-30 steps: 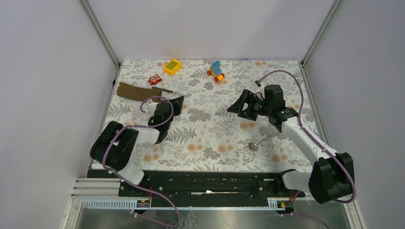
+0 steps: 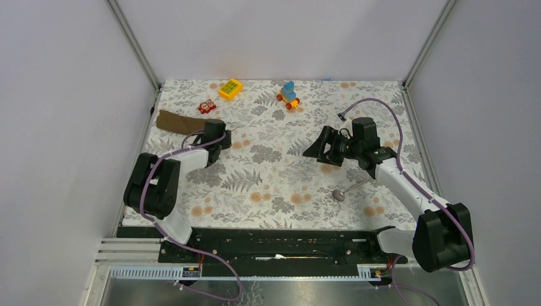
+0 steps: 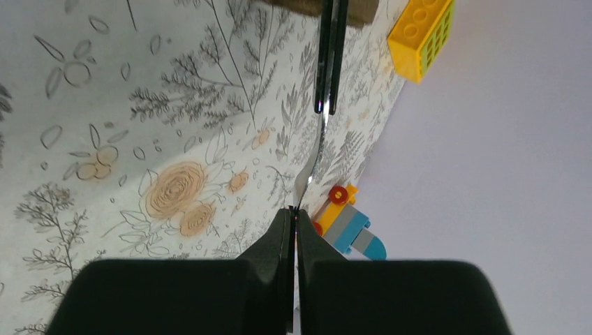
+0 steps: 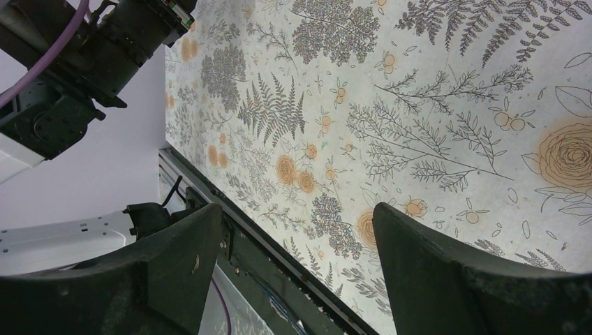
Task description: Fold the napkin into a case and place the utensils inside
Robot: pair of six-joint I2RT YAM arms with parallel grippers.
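The brown folded napkin (image 2: 175, 121) lies on the left of the flowered cloth; its edge shows at the top of the left wrist view. A knife-like utensil (image 3: 312, 153), dark-handled with a bright metal blade, has its handle reaching over the napkin's edge. My left gripper is shut, its fingertips at the blade's tip; whether they pinch it I cannot tell. In the top view that arm covers most of the utensil. A spoon (image 2: 339, 195) rests at the right, its handle partly under the right arm. My right gripper hangs open and empty.
Along the back are a yellow toy block (image 2: 230, 89), a red toy (image 2: 207, 106) and a blue-and-yellow wheeled toy (image 2: 289, 95). The middle of the cloth is clear. Grey walls stand on both sides and behind.
My left gripper has moved back and left, toward the napkin. The utensil, lying behind the napkin's right end earlier, has shifted and now overlaps the napkin's edge. The right arm has barely moved.
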